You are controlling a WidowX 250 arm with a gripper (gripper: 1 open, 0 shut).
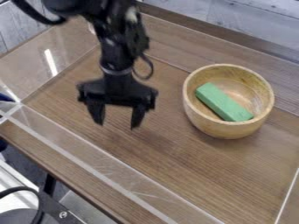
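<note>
The black robot gripper (114,109) hangs at the middle left of the camera view, low over the wooden table (140,175). It is blurred, with its two fingers spread apart and open, and I see nothing held between them.
A wooden bowl (228,77) with a green block (222,102) in it stands on the right. The front and middle of the table are clear. A black cable (30,201) lies at the lower left edge.
</note>
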